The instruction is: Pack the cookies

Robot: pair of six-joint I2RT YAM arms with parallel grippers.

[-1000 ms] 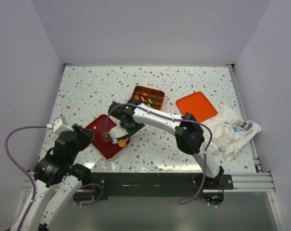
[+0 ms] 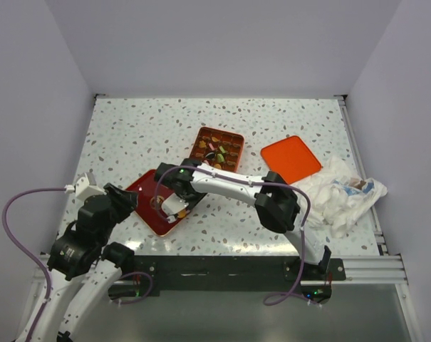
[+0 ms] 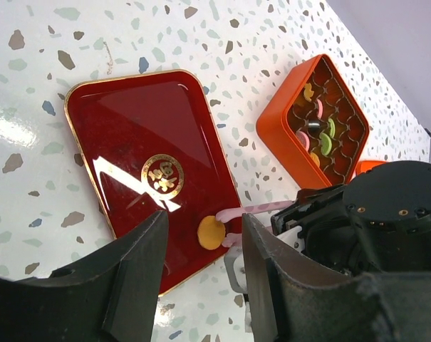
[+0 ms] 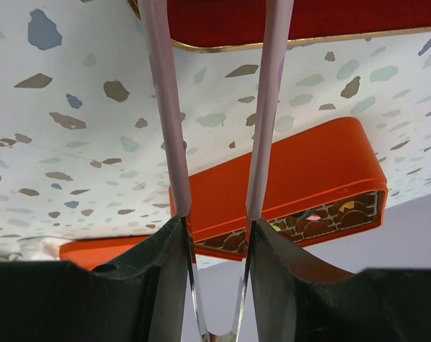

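Observation:
A yellow round cookie (image 3: 209, 233) lies near a corner of the dark red tray (image 3: 122, 192), which bears a gold emblem. My right gripper is over that cookie, holding tongs with long pink arms, their tips apart; in the right wrist view they frame the tray's edge. My left gripper is off the tray's left side in the top view, its black fingers open with nothing between them. An orange compartment box (image 3: 279, 114) holding several coloured cookies stands beyond the tray.
An empty orange tray (image 2: 290, 159) lies at the back right. Crumpled white bags (image 2: 338, 196) lie at the right edge. The table's back left and front middle are clear.
The right arm has shifted slightly toward the front-left over the dark red tray, covering more of the yellow cookie in the top view. The left arm looks unchanged.

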